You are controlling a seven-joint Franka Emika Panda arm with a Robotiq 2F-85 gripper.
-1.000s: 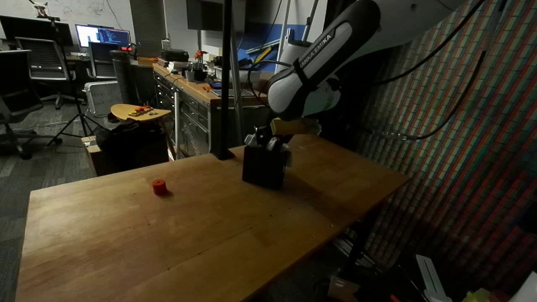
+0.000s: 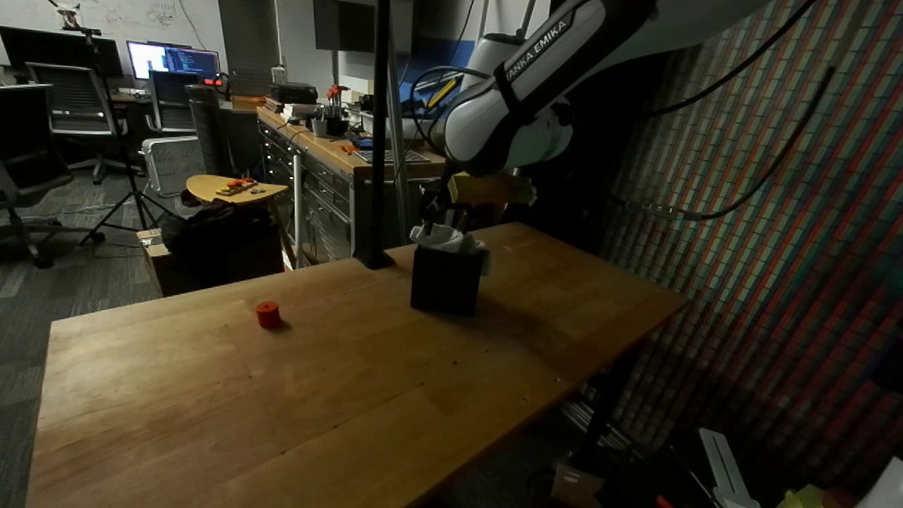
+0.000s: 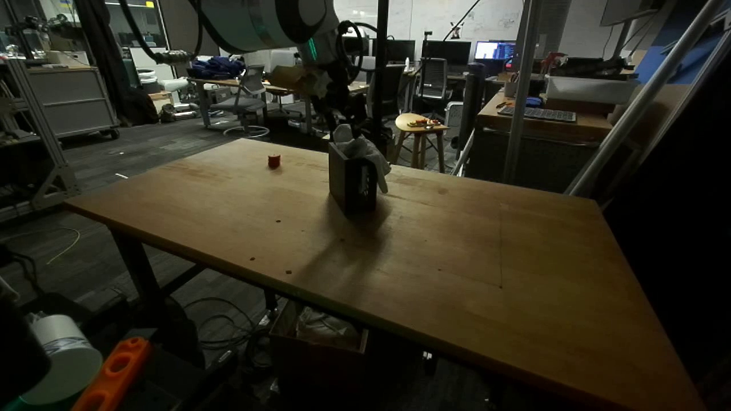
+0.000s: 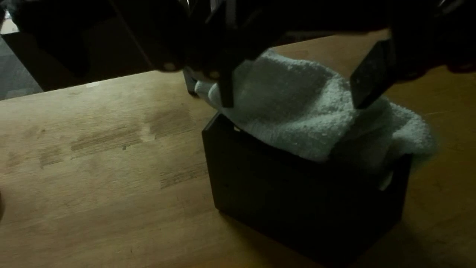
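A black box (image 2: 444,282) stands on the wooden table, with a pale cloth (image 2: 444,238) bunched in its open top. In the wrist view the cloth (image 4: 294,102) bulges over the rim of the box (image 4: 285,196) and hangs out at one side. My gripper is above the box, its two fingers well apart, the cloth lying below and behind them. Exterior view 2 has the cloth (image 3: 360,147) draped over the box's right edge, under the dark gripper (image 3: 342,127). Whether the fingertips touch the cloth I cannot tell.
A small red cylinder (image 2: 268,315) stands on the table (image 2: 254,398), away from the box. Behind the box a black post (image 2: 378,169) rises at the table's far edge. Most of the tabletop is bare.
The arm and gripper have risen from the box, and the fingers now show above it. More of the cloth is visible at the top. The red cylinder has stayed put.
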